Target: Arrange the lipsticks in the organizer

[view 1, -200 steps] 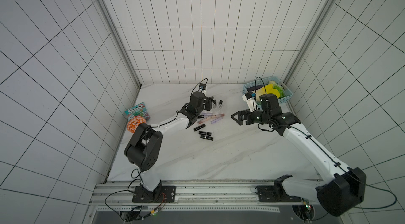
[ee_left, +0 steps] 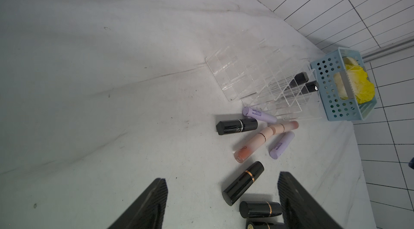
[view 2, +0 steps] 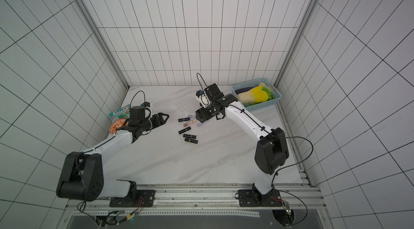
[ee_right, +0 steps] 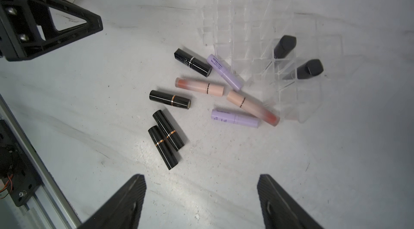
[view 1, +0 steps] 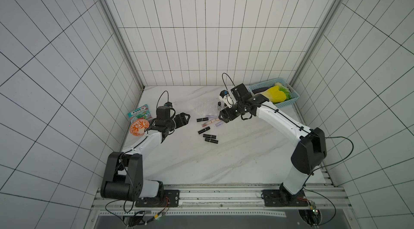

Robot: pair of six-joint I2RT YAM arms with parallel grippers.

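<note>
The clear organizer (ee_right: 241,26) stands at the back, with two black lipsticks (ee_right: 309,69) upright in its right-hand compartments. In front of it lie two purple tubes (ee_right: 235,118) and two pink tubes (ee_right: 199,86). Several black lipsticks (ee_right: 170,99) lie loose on the table to the left and nearer the front. My left gripper is open and empty, left of the loose lipsticks. Open too, with nothing between its fingers, my right gripper hovers above the right side of the tubes and partly hides the organizer in the top left view.
A light blue basket (view 1: 294,95) with a yellow-green vegetable and an eggplant stands at the back right. An orange-and-white container (view 1: 139,127) and a colourful packet (view 1: 140,111) sit at the left edge. The front of the table is bare.
My left gripper has drawn back leftward from the organizer. The right gripper has moved left, over the right side of the tubes. The loose lipsticks lie unmoved.
</note>
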